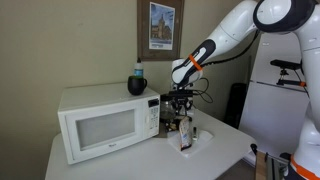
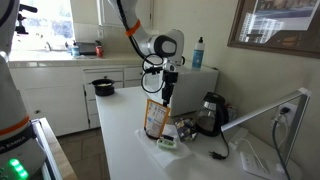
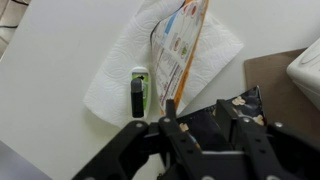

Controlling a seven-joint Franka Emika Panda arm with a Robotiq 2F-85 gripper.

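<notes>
My gripper stands part open, with a gap between its dark fingers and no held object visible. A dark floral cloth item (image 3: 215, 128) lies below the fingers in the wrist view. Just ahead of them an orange-edged printed packet (image 3: 180, 45) stands on a white paper towel (image 3: 110, 85). On the towel beside it rests a green and white item with a black end (image 3: 138, 95). From the second exterior view, the gripper (image 2: 165, 98) hangs above and behind the packet (image 2: 156, 118).
A white microwave (image 1: 105, 125) carries a black pot-like item (image 1: 137, 86). The glass kettle (image 2: 210, 115) stands near the cloth, by the wall. A black pot (image 2: 104, 87) sits farther along the counter. White counter (image 2: 115, 130) lies clear beside the towel.
</notes>
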